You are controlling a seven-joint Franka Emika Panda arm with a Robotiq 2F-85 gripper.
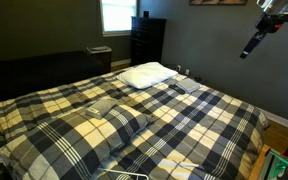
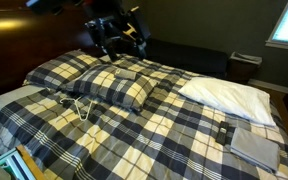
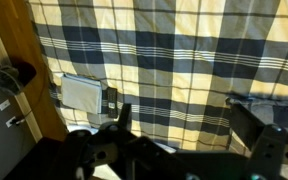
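Observation:
High above the bed, my gripper [image 1: 246, 54] hangs at the upper right of exterior view 1, well clear of everything on it. The wrist view looks down on plaid bedding [image 3: 184, 60], with dark fingers [image 3: 124, 120] wide apart and nothing between them. A flat grey item [image 2: 254, 147] lies on the bed with a small black object [image 2: 223, 131] beside it. Farther along the bed is a white pillow [image 2: 229, 97]. A small grey item [image 1: 101, 105] rests on a plaid pillow [image 1: 79, 135], and a white cable [image 1: 122, 172] trails nearby.
A dark dresser [image 1: 148, 40] and a window [image 1: 119, 16] stand beyond the bed. A thin white item lies near the front edge. The middle of the bed is clear.

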